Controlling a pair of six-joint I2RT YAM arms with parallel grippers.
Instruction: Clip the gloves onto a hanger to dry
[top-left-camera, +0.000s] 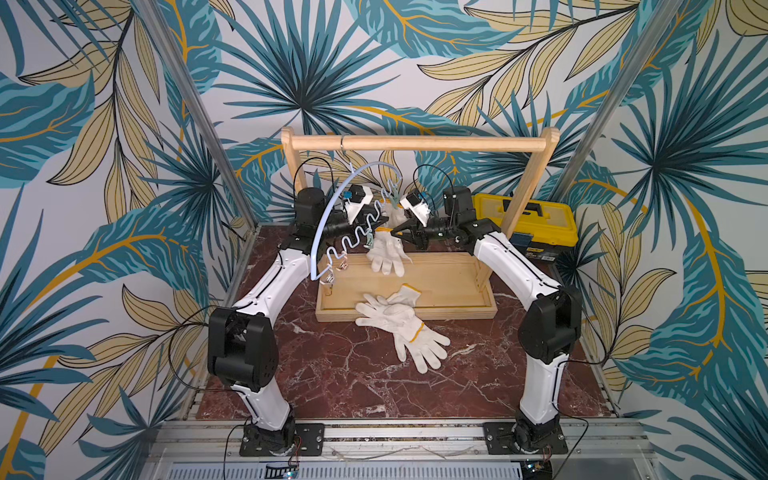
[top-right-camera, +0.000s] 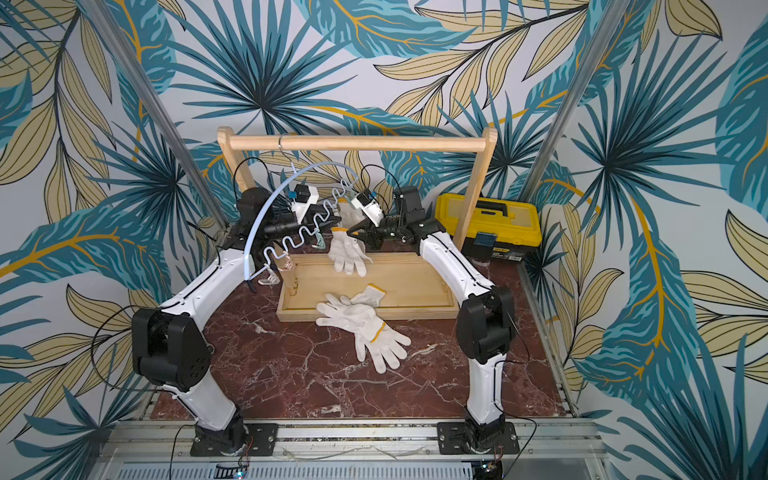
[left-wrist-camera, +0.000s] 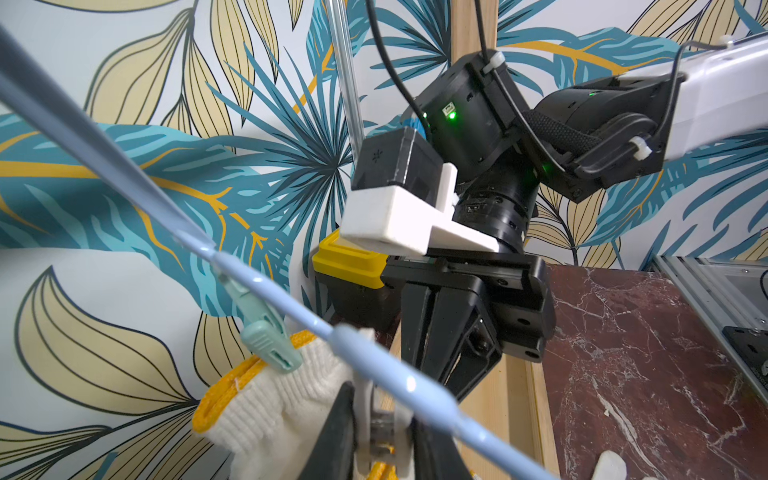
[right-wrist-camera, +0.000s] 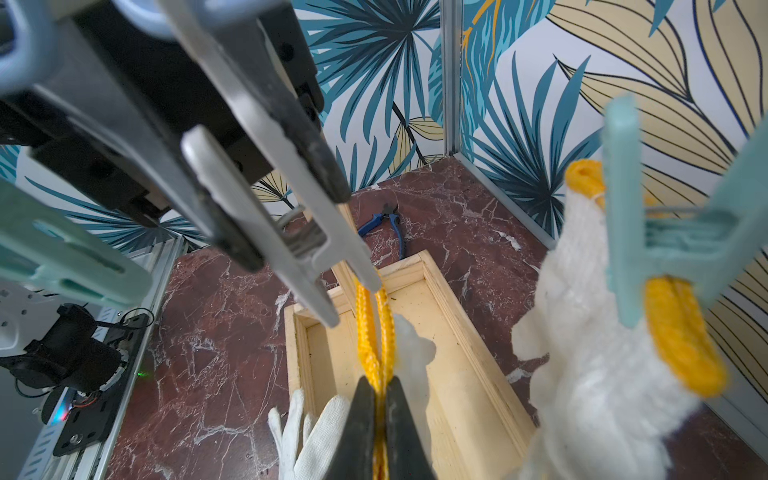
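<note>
The light blue hanger (top-left-camera: 320, 240) hangs tilted from the wooden bar (top-left-camera: 424, 143), with several clips on it. In the right wrist view, my left gripper is shut on a white clip (right-wrist-camera: 328, 240), whose prongs stand apart. My right gripper is shut on the yellow cuff (right-wrist-camera: 368, 344) of a white glove (top-left-camera: 385, 254). The cuff's top edge is at the clip's prong tips; whether it lies between them I cannot tell. A teal clip (right-wrist-camera: 672, 232) grips another glove (right-wrist-camera: 600, 344). Two gloves (top-left-camera: 392, 316) lie at the front.
Beneath the hanger stands a shallow wooden tray (top-left-camera: 456, 313), part of the bar's stand. A yellow toolbox (top-left-camera: 528, 220) is behind on the right, and blue pliers (right-wrist-camera: 384, 224) lie on the table. The front corners of the marble table are clear.
</note>
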